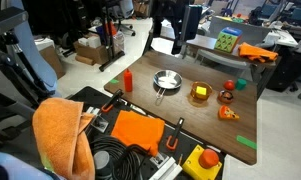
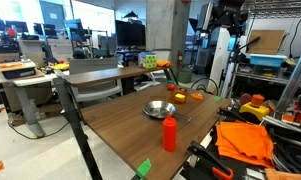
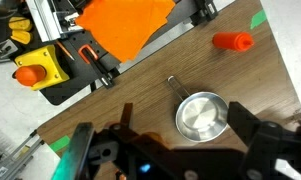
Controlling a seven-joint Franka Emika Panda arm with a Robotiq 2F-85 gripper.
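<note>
My gripper hangs open high above the wooden table [image 1: 175,118], with nothing visible between its fingers. A silver pan [image 3: 201,117] with a handle lies below it, close to the right finger in the wrist view. The red bottle [image 1: 128,81] stands upright near the table's left edge. Right of the pan sits an amber pot [image 1: 199,97] with something yellow in or on it. Small red items [image 1: 226,96] and an orange-red wedge [image 1: 228,113] rest farther right. In the wrist view the gripper partly hides the amber pot.
Along the table's near side lie an orange cloth [image 1: 138,130], black cables [image 1: 135,160] and a yellow box with a red button [image 1: 203,160]. A second table [image 2: 100,76] behind holds a green-yellow box [image 1: 227,40] and an orange cloth [image 1: 257,52]. Bare wood surrounds the pan.
</note>
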